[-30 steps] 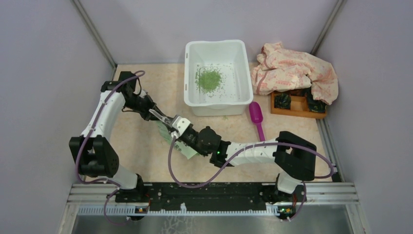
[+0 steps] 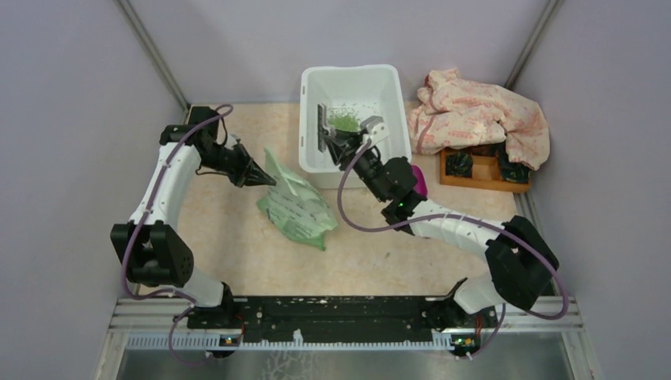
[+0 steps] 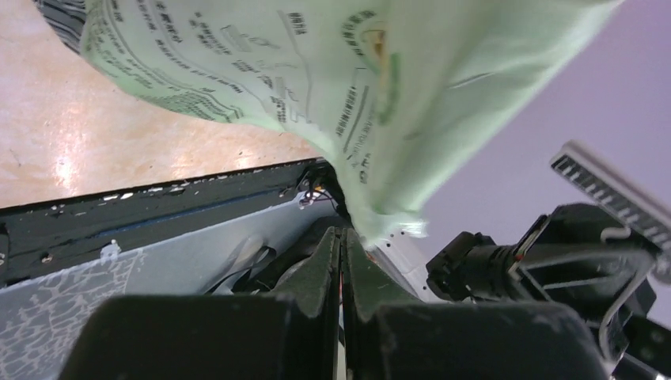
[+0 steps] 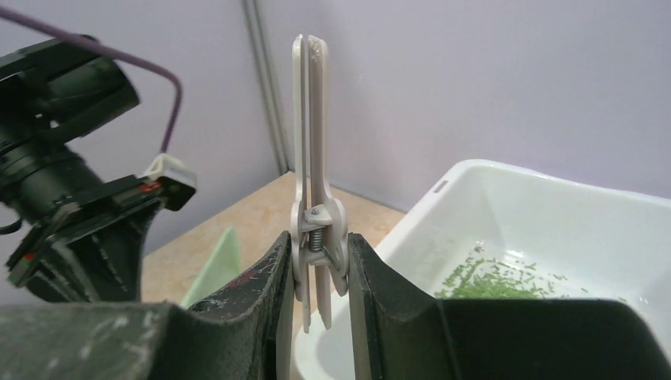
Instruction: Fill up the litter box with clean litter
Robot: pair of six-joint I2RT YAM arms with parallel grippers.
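The white litter box (image 2: 353, 158) stands at the back centre with some green litter (image 2: 344, 119) on its floor. The green printed litter bag (image 2: 297, 218) lies left of centre, its top standing up by itself beside my left gripper (image 2: 269, 180), which is shut with nothing between its tips. My right gripper is shut on a pale clip-like tool (image 4: 310, 142) with a spring, held upright above the box's front left part.
A purple scoop (image 2: 419, 180) is partly hidden behind the right arm. A wooden tray (image 2: 483, 178) with black bags and a crumpled patterned cloth (image 2: 467, 111) are at the back right. Bare tabletop (image 2: 237, 261) shows at the front left.
My right gripper has moved from the bag up and rightward to over the litter box with the tool. The left gripper has risen slightly, and the bag shows more fully.
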